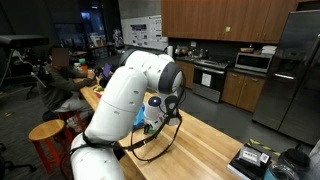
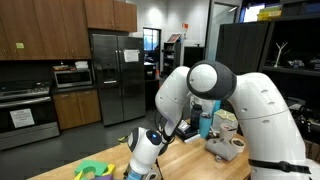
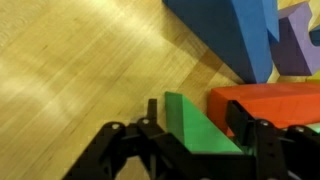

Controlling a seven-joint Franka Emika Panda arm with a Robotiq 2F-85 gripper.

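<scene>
In the wrist view, a green block [image 3: 191, 127] lies on the wooden table, between the two fingers of my gripper. My fingers stand apart: the left finger is near the block's left edge, the right one by an orange block [image 3: 270, 101] that lies against the green one. Whether either finger touches the green block cannot be made out. A large blue block [image 3: 225, 32] is just beyond, with a purple block [image 3: 292, 38] at its right. In exterior view 1 my gripper is small and low over the table, partly hidden by the arm.
Green [image 2: 90, 166] and purple [image 2: 113, 169] pieces show at the bottom of exterior view 2. Bare tabletop [image 3: 70, 70] spreads left of the blocks in the wrist view. A grey container [image 2: 225, 147] stands near the arm's base.
</scene>
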